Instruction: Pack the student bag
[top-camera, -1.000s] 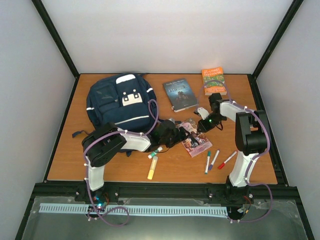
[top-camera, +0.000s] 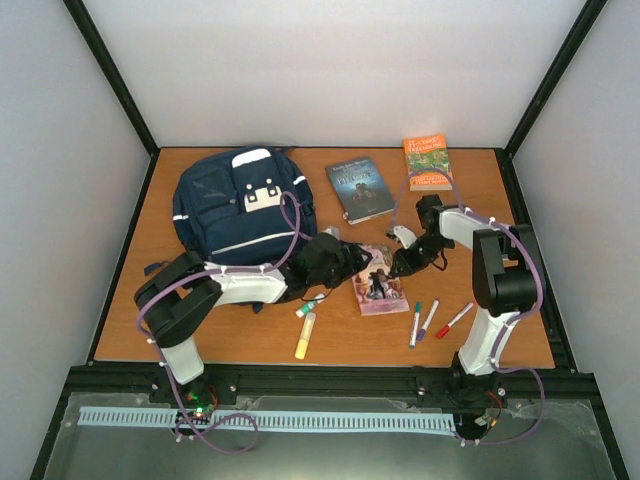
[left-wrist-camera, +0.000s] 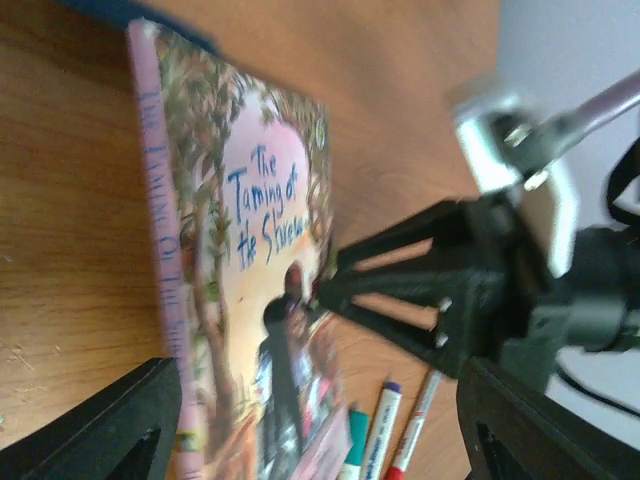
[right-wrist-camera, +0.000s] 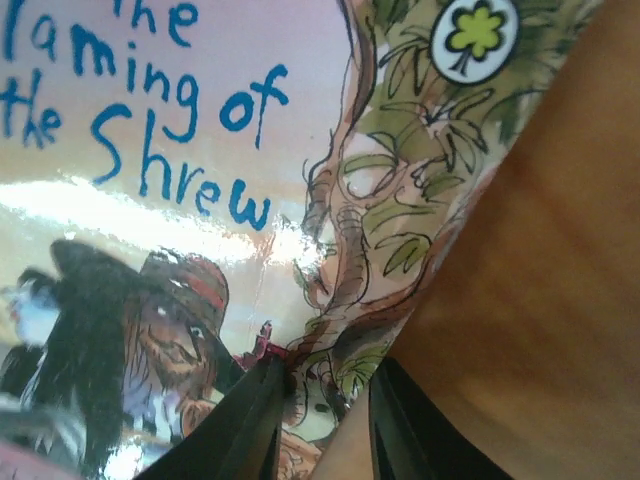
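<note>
The book titled The Taming of the Shrew (top-camera: 382, 293) lies near the table's middle, partly hidden under both hands in the top view. My right gripper is shut on its edge, with the illustrated cover (right-wrist-camera: 200, 250) running in between the fingers. My left gripper stands open above the same book (left-wrist-camera: 265, 200), which shows between its spread fingers; whether they touch it I cannot tell. The dark blue bag (top-camera: 243, 210) lies at the left back of the table, its front pocket and pale patch facing up.
A dark book (top-camera: 361, 189) and an orange-green book (top-camera: 428, 162) lie at the back. Green (top-camera: 415, 323), purple (top-camera: 428, 319) and red (top-camera: 455, 320) markers lie at the front right. A yellow tube (top-camera: 305, 336) and a green-and-white item (top-camera: 310, 305) lie near the left arm.
The book has shifted left and turned straighter toward the table's front. My right gripper has moved toward the front and slightly left with it, and my left arm has shifted and reared up a little.
</note>
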